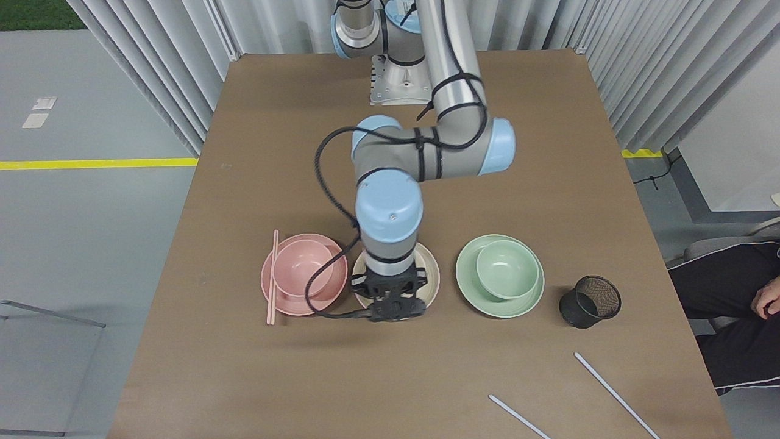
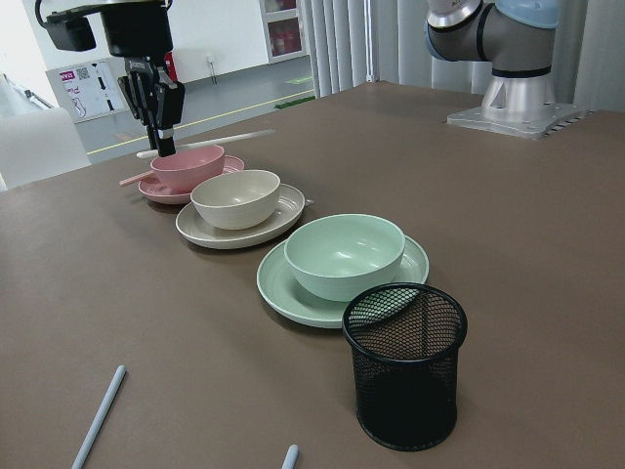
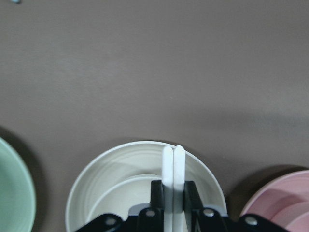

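My gripper [image 1: 389, 296] is over the cream plate [image 2: 200, 231] with its cream bowl [image 2: 234, 205], shut on a pair of white chopsticks [image 3: 173, 174], held level in the left view and pointing up the wrist view. Pink chopsticks [image 1: 272, 278] lie across the pink plate [image 1: 325, 296] beside the pink bowl [image 1: 292, 263]. To the right sit a green plate [image 1: 475, 292] and green bowl [image 1: 508, 267]. In the front view the gripper hides part of the cream dishes.
A black mesh cup [image 1: 588, 303] stands right of the green plate. Two pale sticks [image 1: 614, 391] lie at the front right. The back and front left of the table [image 1: 219, 351] are clear.
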